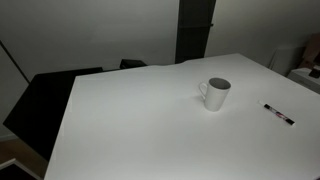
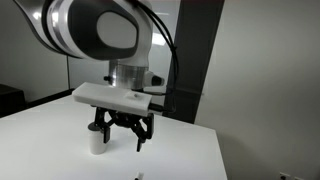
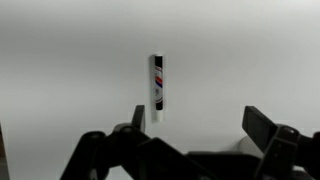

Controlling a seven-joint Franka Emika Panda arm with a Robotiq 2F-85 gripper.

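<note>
A white mug (image 1: 216,97) stands upright on the white table, its handle toward the left in exterior view 1. To the mug's right lies a marker (image 1: 277,114) with a black, white and red body. In the wrist view the marker (image 3: 158,88) runs almost straight up and down, beyond the left finger. My gripper (image 2: 122,139) is open above the table, with nothing held between its fingers. In exterior view 2 the mug (image 2: 97,143) shows behind and left of the gripper, and only a small part of the marker (image 2: 139,178) shows at the bottom edge.
The white table (image 1: 130,120) is otherwise bare, with wide free room left of the mug. Beyond its left side is a dark surface (image 1: 50,100). A brown object (image 1: 312,48) is cut off at the right edge.
</note>
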